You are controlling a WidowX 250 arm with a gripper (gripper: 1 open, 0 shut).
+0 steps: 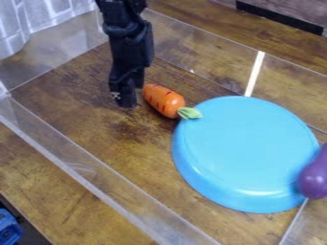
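A black robot gripper reaches down from the top centre, its tips low over the wooden surface, just left of an orange toy carrot with a pale green top. Whether its fingers are open or shut is unclear. A large light blue disc, like a plate or lid, lies to the right of and below the carrot.
A purple object sits at the right edge of the disc. Clear low walls edge the wooden surface on the left and front. A blue object is at the bottom left. The surface left of the gripper is clear.
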